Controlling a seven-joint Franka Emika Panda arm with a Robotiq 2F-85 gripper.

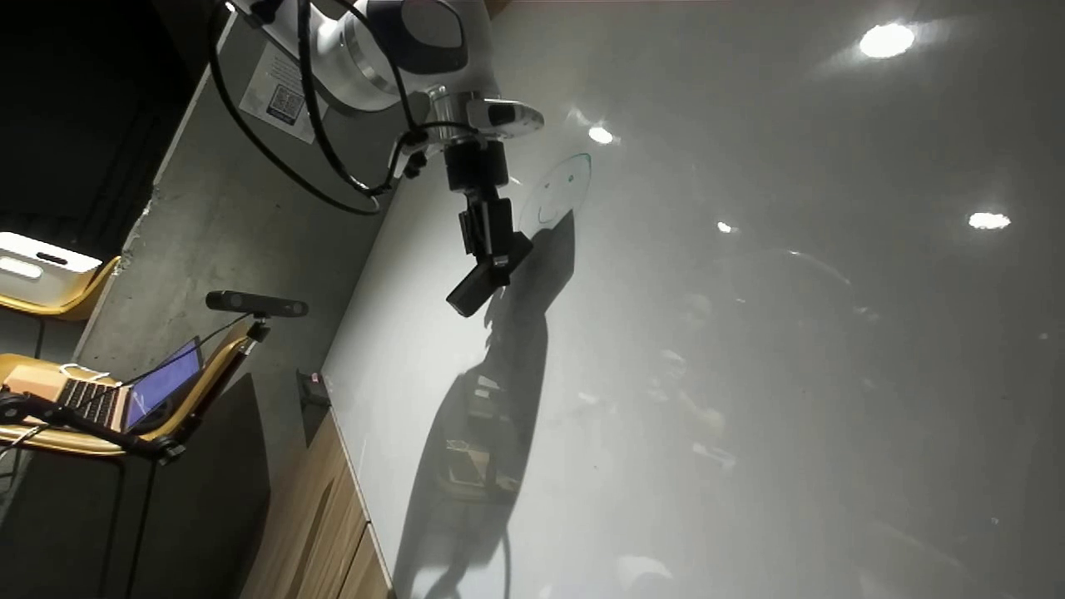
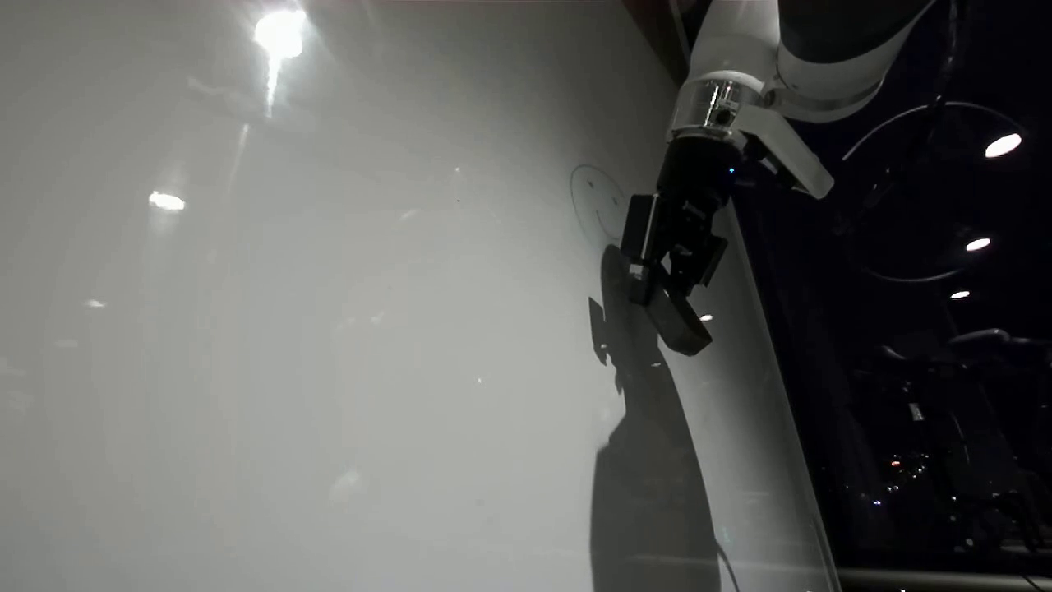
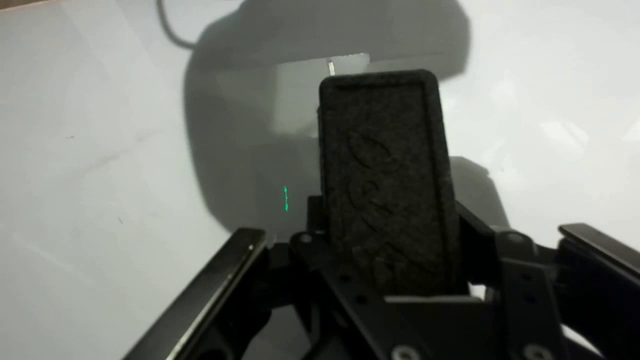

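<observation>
A dark, block-shaped eraser (image 3: pixel 387 174) fills the middle of the wrist view. My gripper (image 1: pixel 494 258) is shut on it, and the block slants from the fingers in both exterior views. Behind it stretches a glossy whiteboard (image 1: pixel 799 399). A faint green smiley face (image 1: pixel 559 190) is drawn on the board, just right of the gripper in exterior view 1; the gripper partly covers this drawing (image 2: pixel 593 197) in exterior view 2. The eraser's shadow falls apart from it on the board. One short green stroke (image 3: pixel 286 198) shows left of the eraser in the wrist view.
Cables (image 1: pixel 299 170) loop beside the arm. At the left of exterior view 1 are a camera (image 1: pixel 256 304) on a stand, a laptop (image 1: pixel 165 383) on a chair, and wooden cabinets (image 1: pixel 314 514) along the board's edge. The broad board surface is otherwise clear.
</observation>
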